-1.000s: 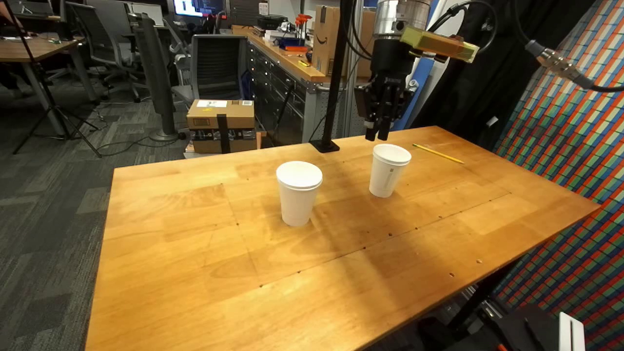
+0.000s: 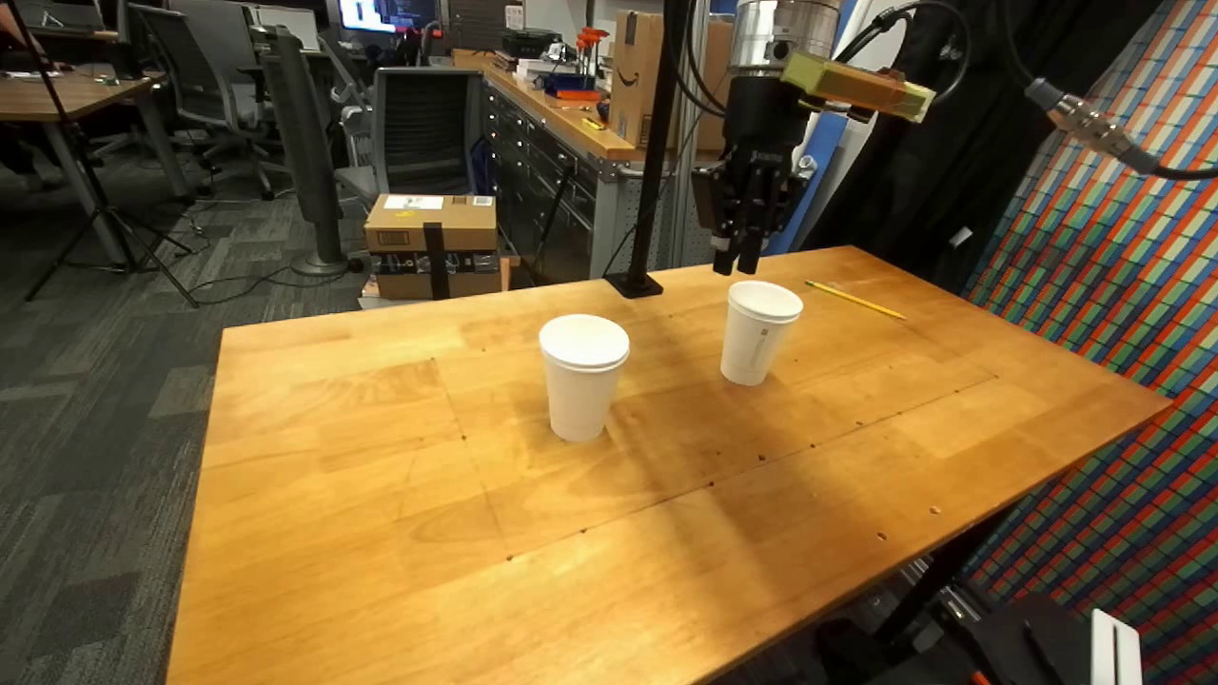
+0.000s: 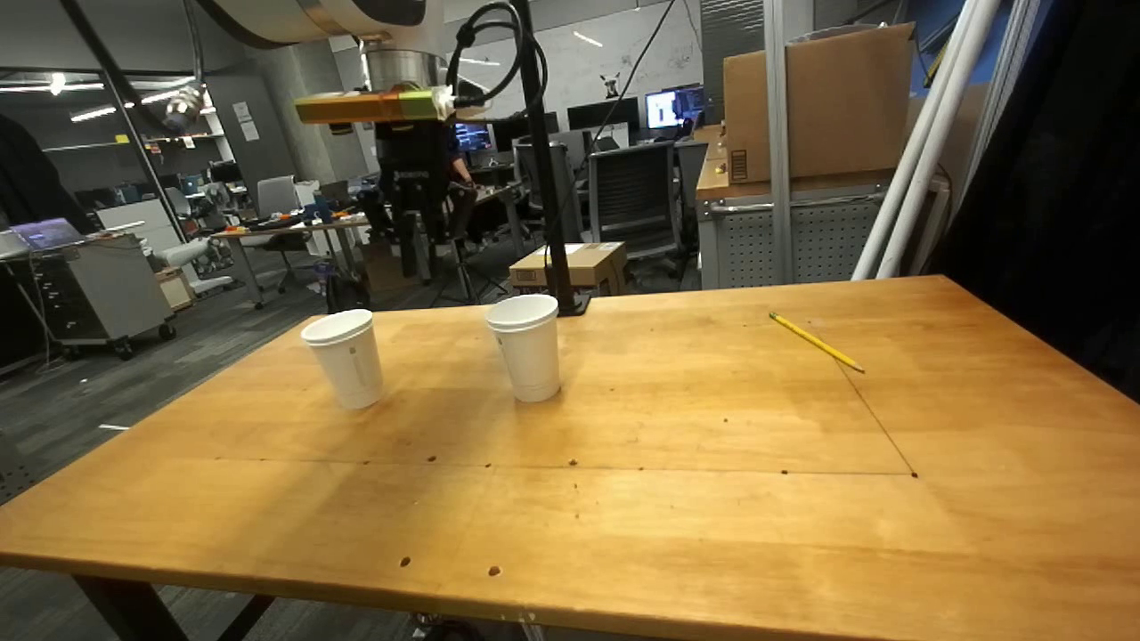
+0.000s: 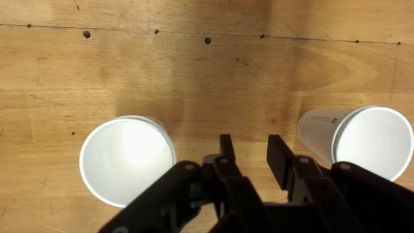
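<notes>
Two white paper cups stand upright and apart on the wooden table. In exterior view 1 one cup (image 2: pixel 579 388) is near the table's middle, and the other cup (image 2: pixel 756 339) is farther right, closer to the arm. My gripper (image 2: pixel 737 269) hangs above the table, pointing down, clear of both cups. From the wrist view, the open gripper has bare table between its fingers, with one empty cup (image 4: pixel 128 161) to the left and the other cup (image 4: pixel 355 139) to the right. A yellow pencil (image 3: pixel 817 342) lies flat on the table, well away from the cups.
A black post (image 2: pixel 635 283) rises at the table's back edge, close behind the cups. Wide stretches of the table (image 3: pixel 695 534) are bare, towards the front especially. A cardboard box (image 2: pixel 434 245) sits on the floor beyond the table.
</notes>
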